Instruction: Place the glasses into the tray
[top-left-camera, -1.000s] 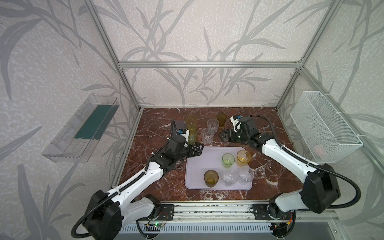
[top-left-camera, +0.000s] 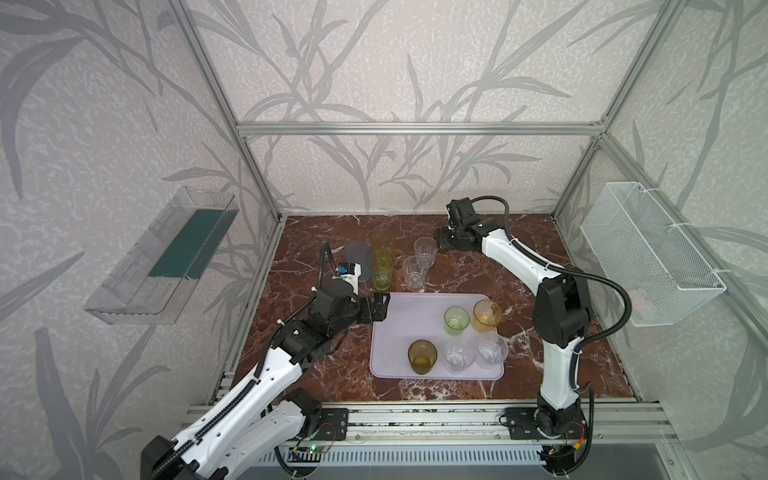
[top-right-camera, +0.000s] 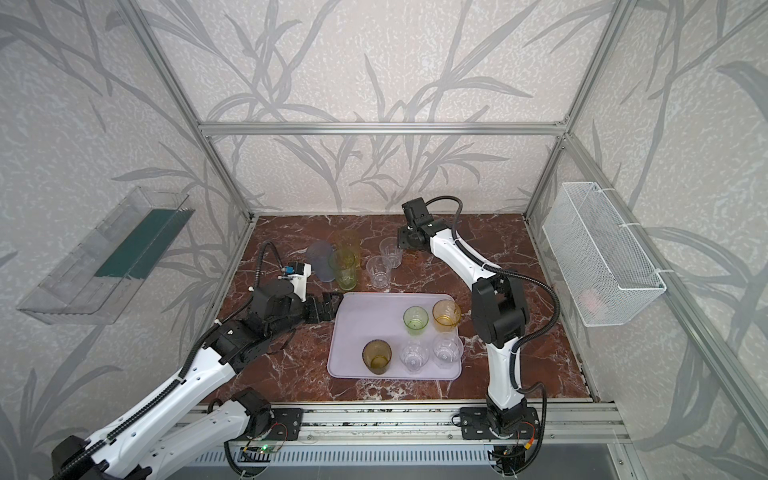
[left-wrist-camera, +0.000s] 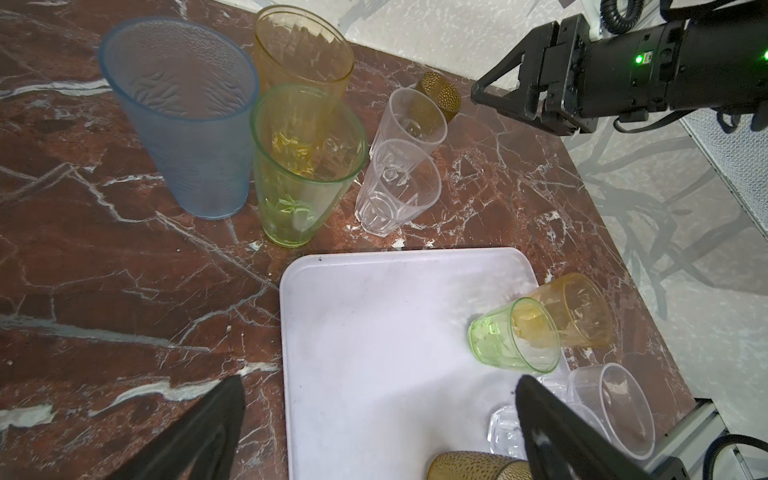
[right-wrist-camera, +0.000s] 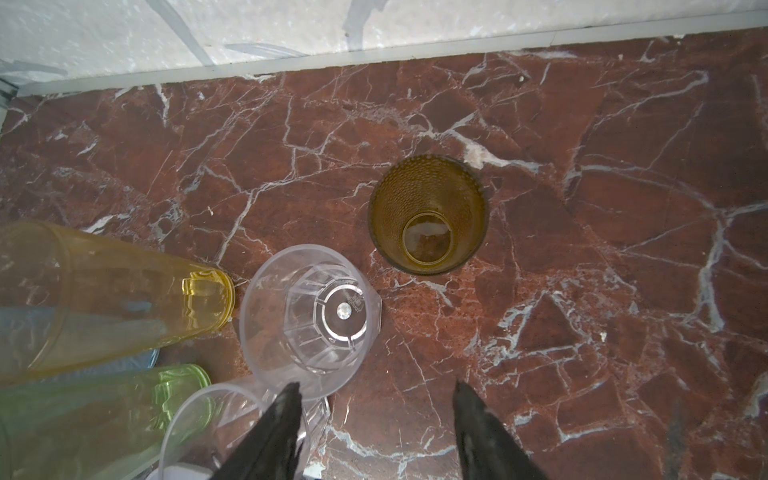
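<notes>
On the white tray stand a small green glass, an amber glass, a brown glass and two clear glasses. Behind it are a tall blue glass, a tall green glass, a tall yellow glass and two clear glasses. Another brown glass stands upright near the back wall, hidden in the top views by my right gripper. That gripper is part open, empty, above and short of the brown glass. My left gripper hangs open and empty over the tray's left edge.
A clear bin hangs on the left wall and a white wire basket on the right wall. The tray's left half is mostly bare. Right of the brown glass the marble table is free.
My right arm has reached back toward the far wall, its gripper now covering the brown glass in the top left view. My left gripper has shifted slightly left. The glasses have not moved.
</notes>
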